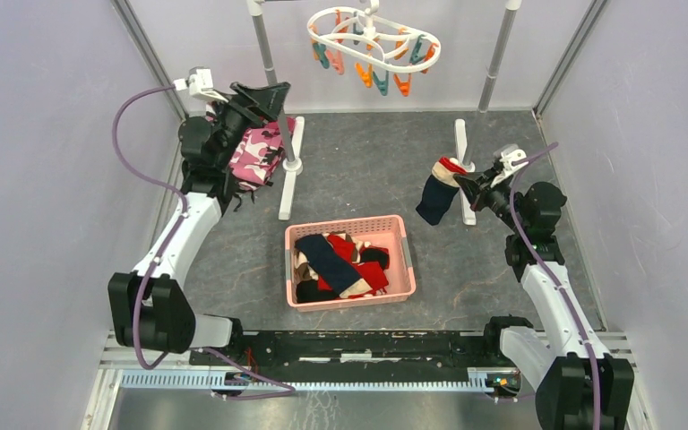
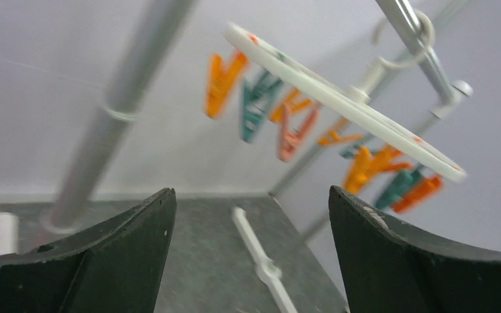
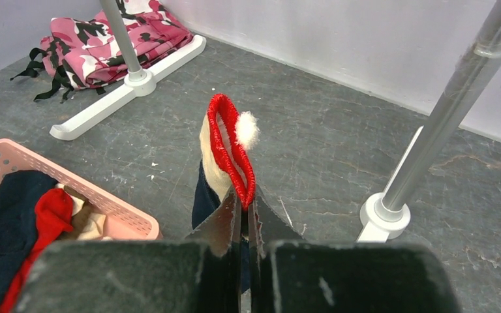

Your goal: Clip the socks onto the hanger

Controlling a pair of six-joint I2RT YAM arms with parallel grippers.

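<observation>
A navy sock with cream band and red cuff hangs from my right gripper, which is shut on its rim; in the right wrist view the cuff rises from the fingertips. My left gripper is open and empty, below and left of the white hanger ring with orange, teal and pink clips. A pink basket at front centre holds more navy, red and cream socks.
A rack stands at the back, with poles and white feet. A pink camouflage bag lies at back left. The floor between the rack feet is mostly clear.
</observation>
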